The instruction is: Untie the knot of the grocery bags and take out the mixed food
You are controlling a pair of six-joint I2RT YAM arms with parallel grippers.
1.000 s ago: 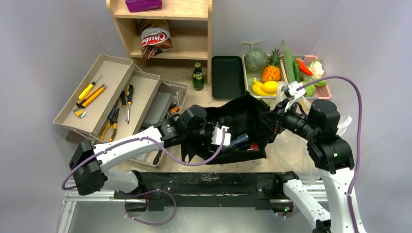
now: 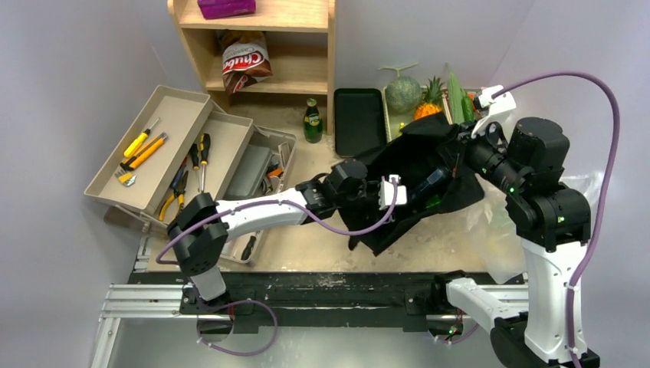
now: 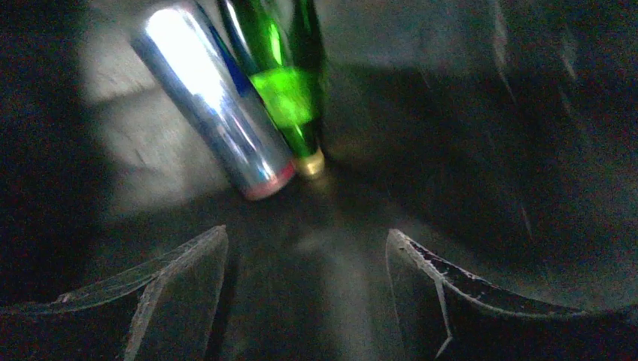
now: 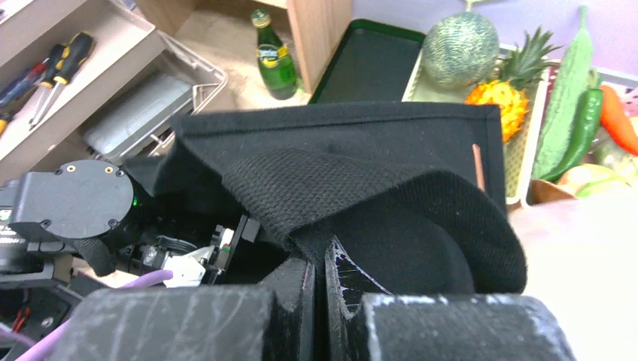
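A black grocery bag [image 2: 414, 215] stands open at centre, tilted, its right side lifted. My right gripper is shut on the dark cloth of its top edge. My left gripper is inside the bag, open, with nothing between its fingers. Beyond those fingers, in the left wrist view, lie a silver can [image 3: 218, 105] with a red end and a green bottle [image 3: 290, 98] with a gold cap.
Toolbox trays [image 2: 107, 180] stand left, a shelf [image 2: 268, 21] and green bottle [image 2: 313, 123] at the back. An empty dark tray [image 2: 360, 123] sits beside produce, including a melon [image 2: 402, 94]. A clear plastic bag [image 2: 498, 238] lies right.
My right gripper has risen up and rightward, lifting the bag's side; the bag has tilted and shifted rightward. My left gripper has moved rightward with it, deeper into the bag.
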